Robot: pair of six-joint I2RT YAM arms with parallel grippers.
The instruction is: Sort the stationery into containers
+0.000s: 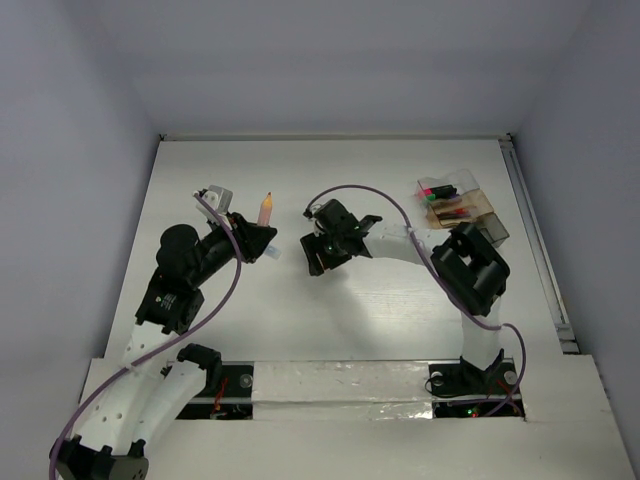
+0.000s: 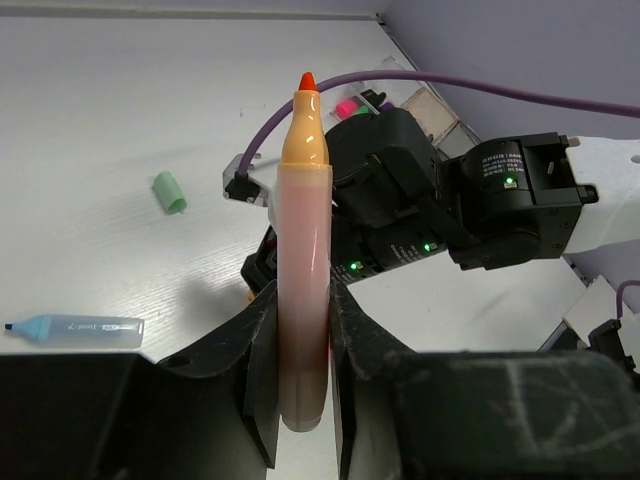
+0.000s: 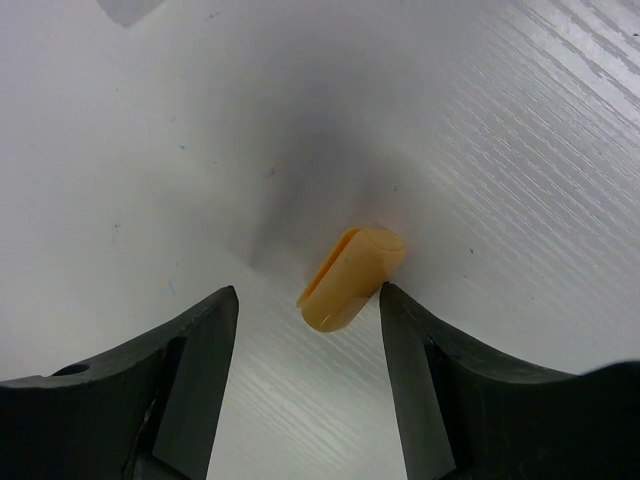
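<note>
An uncapped orange marker (image 2: 303,230) stands upright, tip up, with my left gripper shut on its lower body. On the table lies its small orange cap (image 3: 352,282), seen in the right wrist view just ahead of and between the fingers of my right gripper. Those fingers stand apart, the cap close to the right one; contact cannot be made out. A pale blue marker (image 2: 82,331) lies uncapped on the table, and a green cap (image 2: 169,192) rests farther back. The divided container (image 1: 487,225) at the back right holds several markers.
The right arm (image 1: 400,243) reaches across the middle of the table, with a purple cable (image 1: 390,203) looping above it. Bare table (image 1: 300,330) lies in front of both grippers, and walls close the sides.
</note>
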